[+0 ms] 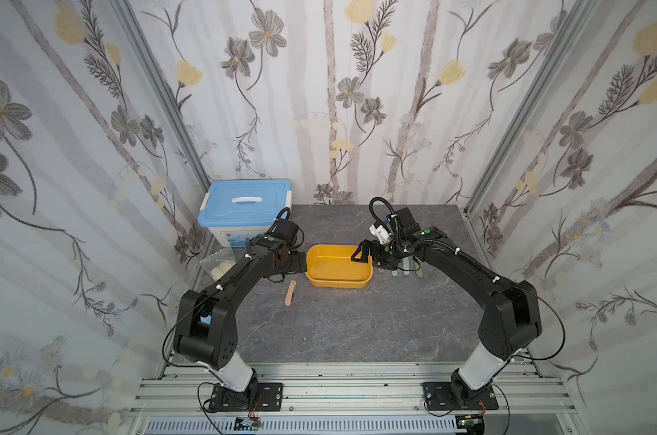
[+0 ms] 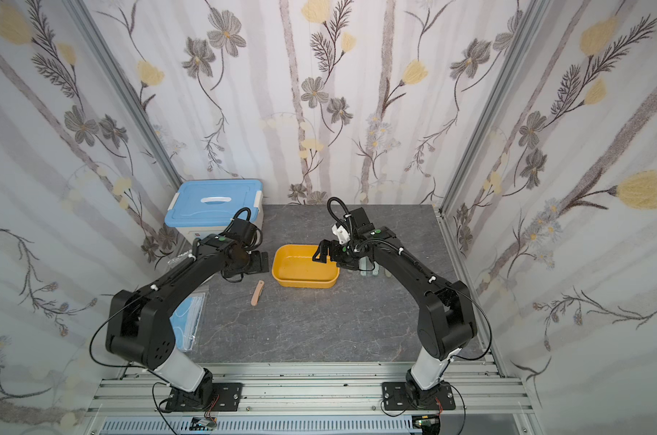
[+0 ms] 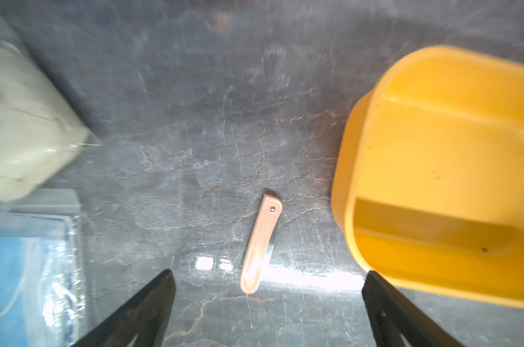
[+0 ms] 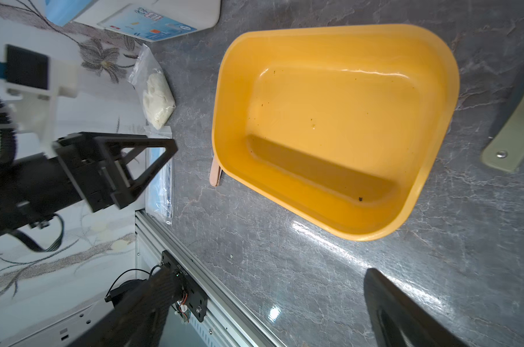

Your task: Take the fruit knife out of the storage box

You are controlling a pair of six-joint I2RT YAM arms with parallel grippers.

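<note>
A pink-handled folding fruit knife (image 3: 257, 248) lies on the grey table, just left of the yellow storage box (image 1: 340, 283); the left wrist view shows it with its blade edge along one side. My left gripper hovers above it, fingers spread wide, nothing between them. The box is empty apart from a few dark specks, as seen in the right wrist view. Over the box's right side my right gripper is open, with only bare table in view between its fingers. A green-handled knife (image 4: 511, 136) lies on the table to the right of the box.
A white bin with a blue lid (image 1: 245, 203) stands at the back left. Along the left edge are a bag of pale contents (image 4: 157, 99) and a packet with a blue mask (image 2: 188, 321). The front middle of the table is clear.
</note>
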